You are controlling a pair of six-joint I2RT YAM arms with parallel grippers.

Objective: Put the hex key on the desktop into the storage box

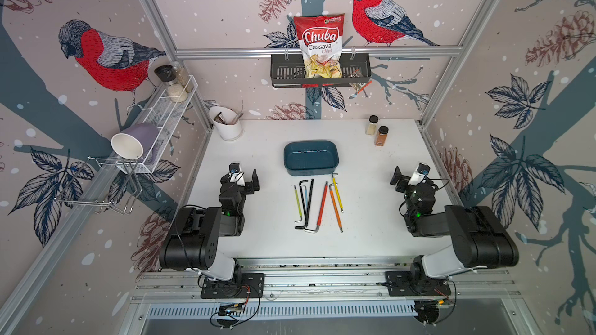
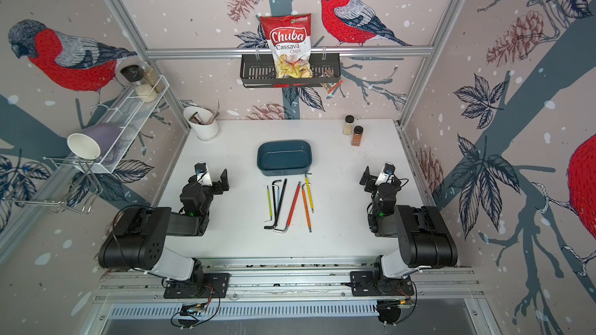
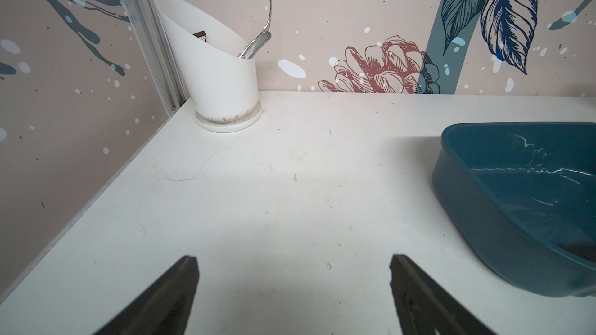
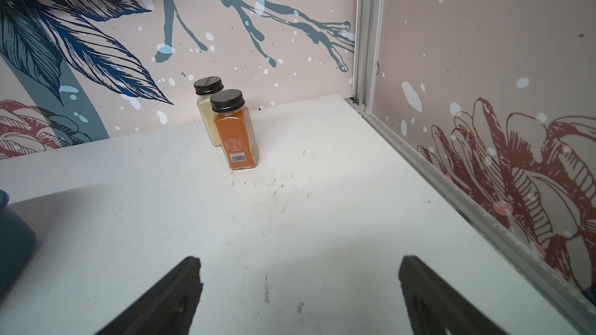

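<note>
Several hex keys in green, black, blue, red, orange and yellow lie on the white desktop below the teal box (image 1: 310, 161), among them a red one (image 1: 322, 206), an orange one (image 1: 337, 209) and a green one (image 1: 297, 201). The box also shows at the right edge of the left wrist view (image 3: 496, 223). My left gripper (image 1: 240, 183) stands left of the keys, open, its fingers apart with nothing between them. My right gripper (image 1: 409, 178) stands right of them, also open and empty.
A white utensil cup (image 1: 226, 130) stands at the back left. Two spice jars (image 1: 381, 137) stand at the back right. A wire rack with cups hangs on the left wall, and a basket with chips (image 1: 319, 49) on the back rail. The desktop beside the box is clear.
</note>
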